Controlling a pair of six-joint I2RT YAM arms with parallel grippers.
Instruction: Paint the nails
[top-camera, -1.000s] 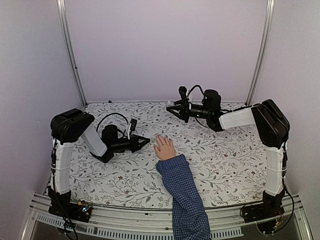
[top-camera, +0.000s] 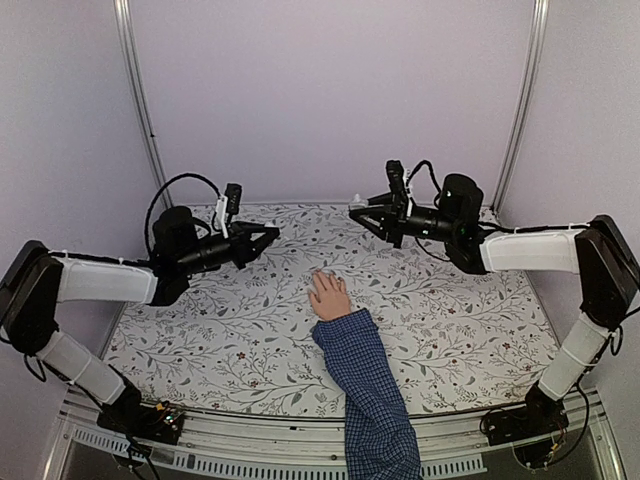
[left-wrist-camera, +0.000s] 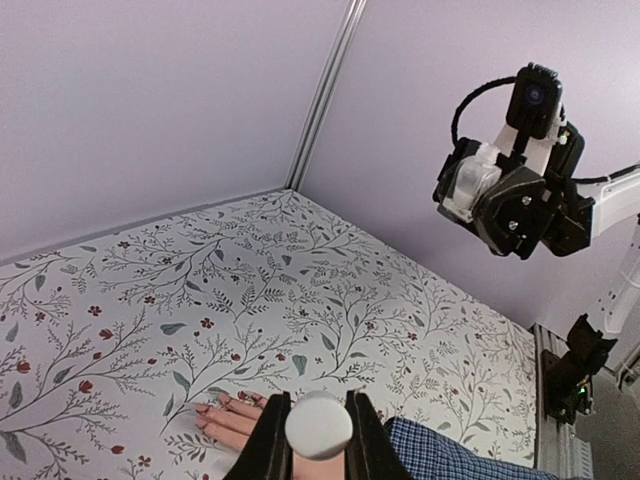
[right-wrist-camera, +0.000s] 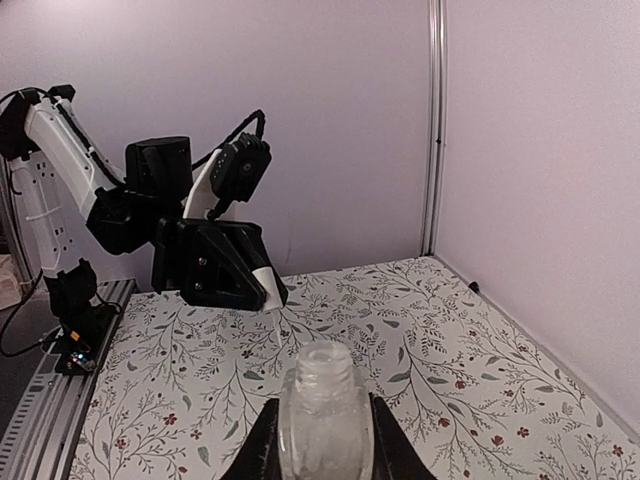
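Note:
A bare hand (top-camera: 328, 294) in a blue checked sleeve lies on the patterned tabletop, fingers pointing away from the front edge. In the left wrist view, my left gripper is shut on the white cap of a nail polish brush (left-wrist-camera: 319, 424); from the right wrist, its thin bristle end points down. My right gripper grips a clear bottle (right-wrist-camera: 325, 415) with an open-looking neck, held upright. Both grippers are raised off the table, left gripper (top-camera: 268, 235) and right gripper (top-camera: 362, 208) apart from each other. The nails are too small to judge.
The table (top-camera: 260, 370) has a floral print and is otherwise bare around the hand. Pale walls (top-camera: 330, 100) close in the back and both sides. A metal rail (top-camera: 270, 425) runs along the front edge.
My left gripper has moved away from beside the fingertips, toward the front and left, rising with the brush. The right gripper has shifted to the right with the bottle. The hand has stayed still.

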